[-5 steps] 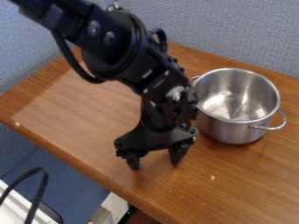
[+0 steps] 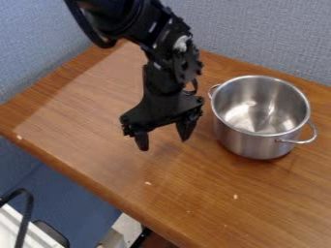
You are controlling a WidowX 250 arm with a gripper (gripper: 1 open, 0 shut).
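The black gripper hangs above the wooden table, left of a steel pot with two side handles. Its two fingers point down and stand apart, with nothing visible between them.
Grey fabric panels line the back, behind the table. The front and left of the table are bare. At the lower left, off the table, lie a white object and a black cable.
The arm and gripper have moved back, away from the front of the table, rising in the view. The pot has not visibly moved.
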